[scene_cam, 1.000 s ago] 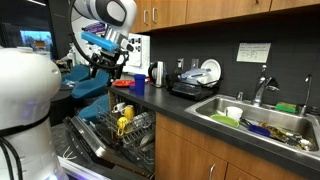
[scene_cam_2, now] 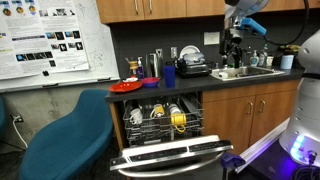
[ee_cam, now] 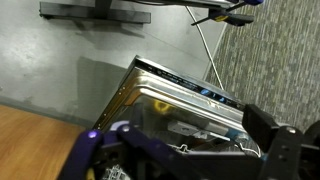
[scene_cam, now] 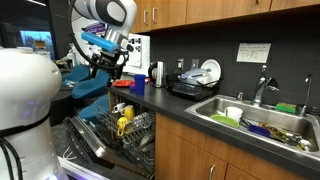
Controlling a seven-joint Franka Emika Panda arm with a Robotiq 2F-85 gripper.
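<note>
My gripper stands open in the wrist view, its dark fingers set wide apart and nothing held between them. Beyond them lies the lowered dishwasher door (ee_cam: 190,92). An open dishwasher with a pulled-out rack (scene_cam_2: 155,128) sits under the counter in exterior view 2. A yellow mug (scene_cam_2: 179,122) is in that rack, among other dishes; exterior view 1 shows yellow ware (scene_cam: 124,124) there too. The arm holds the gripper raised, well above the rack.
On the counter (scene_cam_2: 125,88) stand a red plate (scene_cam_2: 127,86), a blue container (scene_cam_2: 169,76) and a black dish rack (scene_cam_2: 194,70). The sink (scene_cam: 258,118) is to the right, with a white cup (scene_cam: 234,113). A blue chair (scene_cam_2: 65,135) stands left of the dishwasher.
</note>
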